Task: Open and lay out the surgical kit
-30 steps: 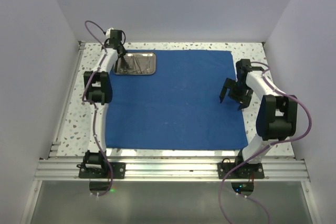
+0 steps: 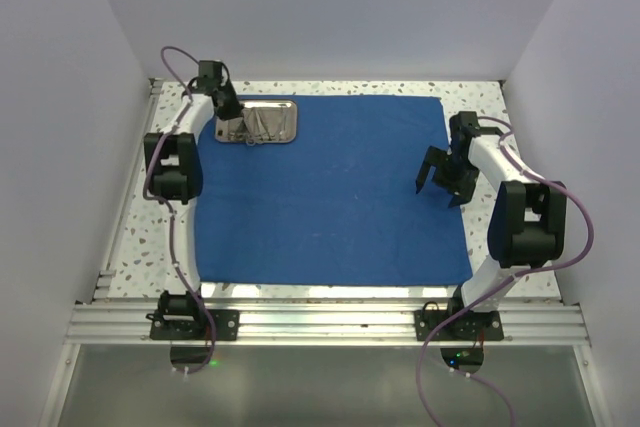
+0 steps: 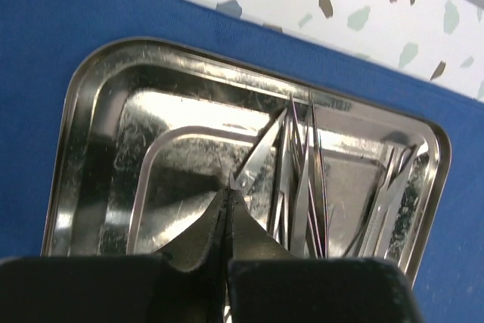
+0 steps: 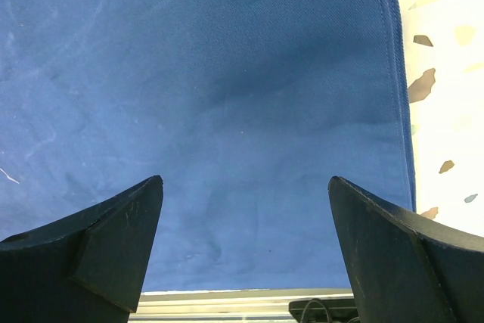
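Note:
At the far left of the blue cloth [image 2: 330, 192] lies an uncovered steel tray [image 2: 290, 107]. In the left wrist view, several slim metal instruments [image 3: 304, 194] lie side by side in the tray, with another group [image 3: 389, 198] at its right end. My left gripper is shut over the tray, its tips at the pivot of a scissor-like tool [image 3: 261, 155]. Whether that tool is gripped cannot be seen, as the fingers cover its lower part. In the top view, loop handles [image 2: 251, 139] show at the tray's near rim. My right gripper stands open and empty above the cloth's right side.
The cloth is bare to the right of the tray and in front of it. Speckled tabletop [image 2: 135, 237] borders the cloth, and walls [image 2: 330, 22] enclose the back and sides. A metal rail [image 2: 330, 317] runs along the front.
The left arm has shifted slightly to the left and nearer. Loop handles now show at the tray's near rim, where none were visible before. My right arm is practically still.

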